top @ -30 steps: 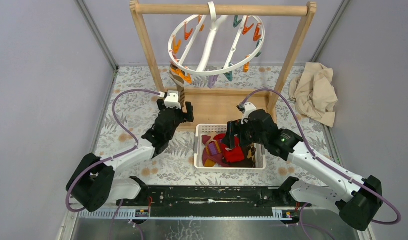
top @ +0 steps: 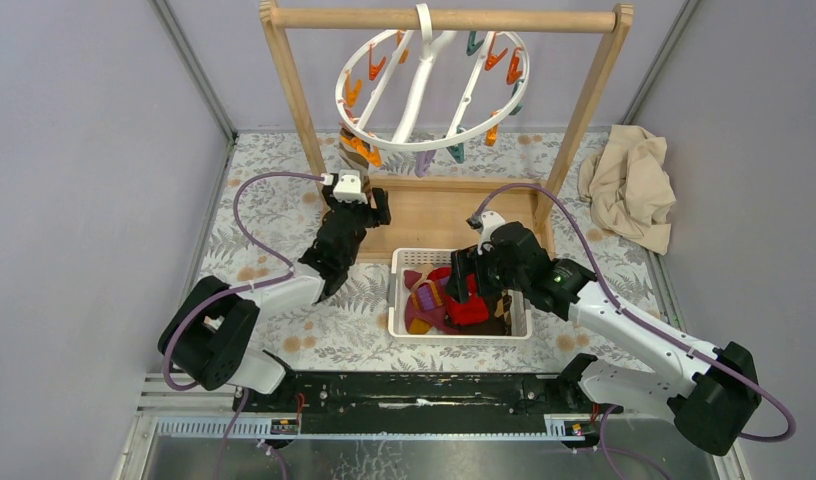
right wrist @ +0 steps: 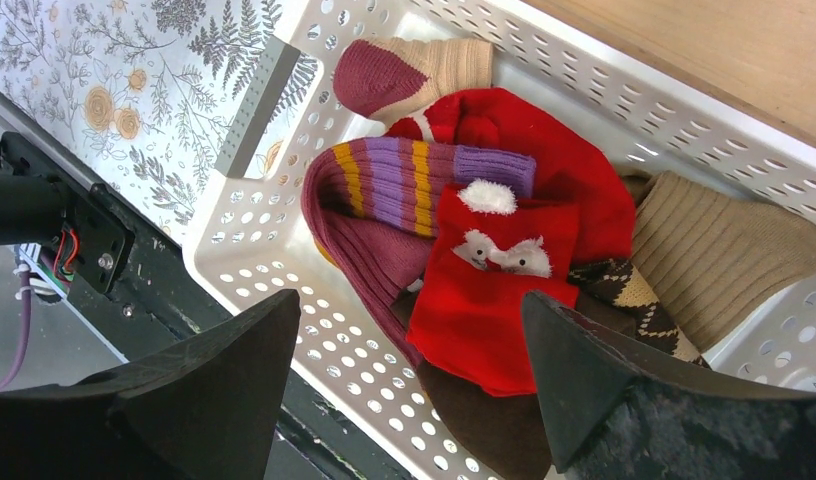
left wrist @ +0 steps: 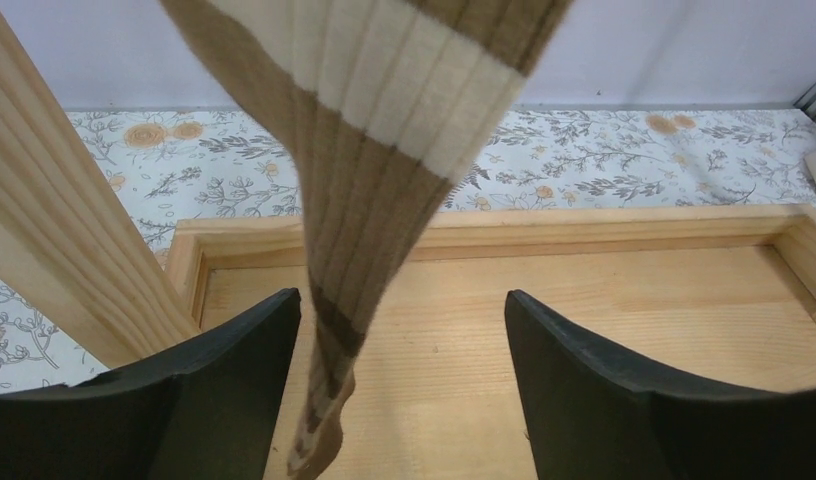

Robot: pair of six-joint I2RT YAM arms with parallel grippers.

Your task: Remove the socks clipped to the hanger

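Observation:
A brown and beige striped sock (left wrist: 359, 190) hangs from an orange clip (top: 367, 151) at the front left of the white round hanger (top: 421, 147). Its lower end (left wrist: 324, 420) passes between the fingers of my left gripper, nearer the left finger (left wrist: 244, 370). That gripper is apart, not closed on the sock. Over the white basket (top: 396, 325) my right gripper stands open, nothing held between its fingers. In the basket lie a red sock (right wrist: 494, 320), a purple striped sock (right wrist: 404, 190), a tan ribbed sock (right wrist: 719, 260) and others.
A wooden frame (top: 588, 98) carries the hanger, with its posts standing on each side and a wooden base (top: 414, 225) below. Several empty clips, such as a purple one (top: 425, 162), line the ring. A beige cloth (top: 629, 187) lies at the right.
The right arm, basket and hanger look almost unchanged.

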